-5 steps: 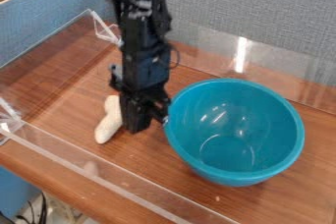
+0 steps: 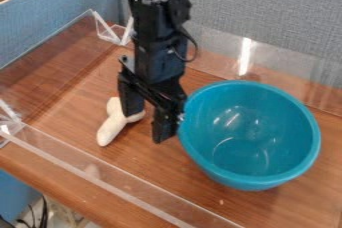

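My black gripper (image 2: 147, 112) points down at the middle of the wooden table, open, just left of a large turquoise bowl (image 2: 251, 132). A pale, elongated object (image 2: 114, 127) lies on the table at the gripper's left, its upper end near or partly behind the fingers. The bowl's left rim is close to the right finger; whether they touch I cannot tell. The bowl looks empty.
The wooden table (image 2: 54, 92) has clear plastic edging at front and back. A blue padded wall rises at the left and a grey one at the back. Cables hang at the lower left.
My gripper has shifted slightly over the last second, staying beside the bowl's left rim. The bowl has moved slightly to the right since about a second ago.
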